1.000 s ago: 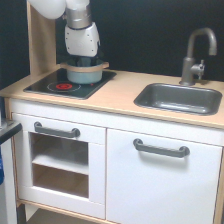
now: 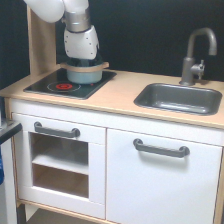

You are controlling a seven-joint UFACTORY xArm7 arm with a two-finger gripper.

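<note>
A small teal pot [image 2: 84, 76] with a tan band or handle across its upper part is at the back of the black stovetop [image 2: 65, 88] on the left. My white hand [image 2: 81, 43] comes down directly over this pot. The gripper [image 2: 84, 64] is at the pot's top, its fingers too small and too hidden to make out. Whether they touch or grip the pot cannot be told.
To the right, a grey sink [image 2: 178, 98] with a tall tap [image 2: 191, 60] is set in the wooden counter [image 2: 125, 90]. Bare counter lies between stovetop and sink. Below are an oven door [image 2: 60, 165] and a cabinet door [image 2: 160, 180], both with grey handles. A wooden post [image 2: 42, 45] stands left of the arm.
My hand is slightly lower and a little further left over the pot. The tan part across the pot shows more clearly now. The sink and doors look the same.
</note>
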